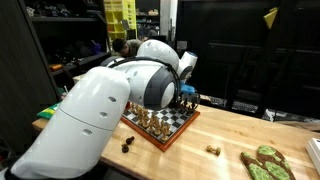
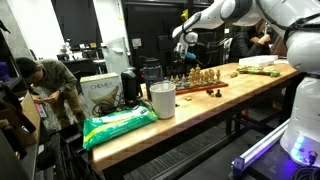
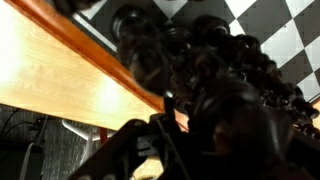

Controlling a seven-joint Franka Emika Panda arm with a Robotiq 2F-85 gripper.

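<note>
A chessboard (image 1: 183, 116) in a reddish-brown frame lies on the wooden table. Tan chess pieces (image 1: 152, 124) stand along its near side, and dark chess pieces (image 3: 265, 75) crowd the opposite side. My gripper (image 1: 184, 92) is low over the dark pieces; in the second exterior view the gripper (image 2: 182, 54) is at the far part of the table. Close to the wrist camera, a dark chess piece (image 3: 228, 105) looms large and blurred, with the gripper shut on it. The fingertips blend into the dark shapes, so the exact hold is hard to make out.
Dark loose pieces (image 1: 125, 148) and a tan piece (image 1: 213, 150) lie off the board. A green-and-brown item (image 1: 266, 164) sits at the right. A white cup (image 2: 163, 100) and green bag (image 2: 118, 126) occupy the table's other end. Table right of the board is mostly bare.
</note>
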